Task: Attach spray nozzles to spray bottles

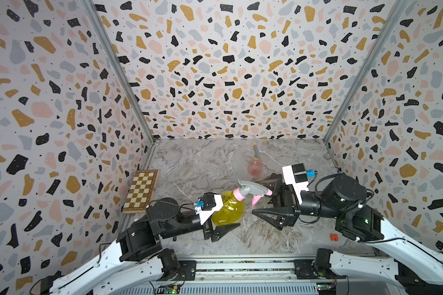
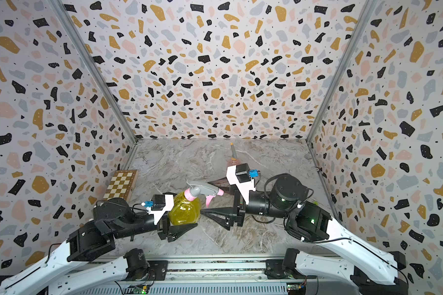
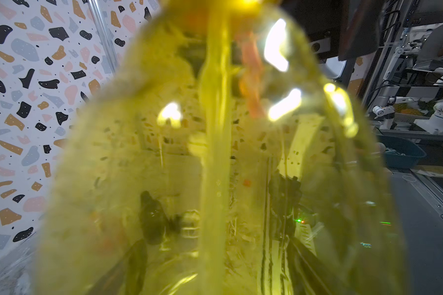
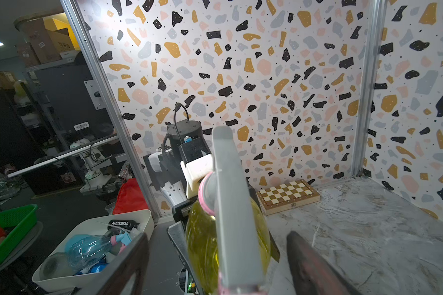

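Observation:
A spray bottle of clear yellow plastic leans to the right, with my left gripper around its body and fingers part open. Its grey spray nozzle with pink collar sits on the neck; whether it is screwed tight cannot be seen. In the right wrist view the nozzle stands between the fingers, apart from both. My right gripper is open just right of the nozzle, holding nothing. The left wrist view is filled by the yellow bottle, which hides that gripper's fingertips. A pink bottle is farther back.
A chessboard box lies at the left edge of the marble table. A small red object rests at the right. Outside the table a white bin holds bottles. The back left of the table is clear.

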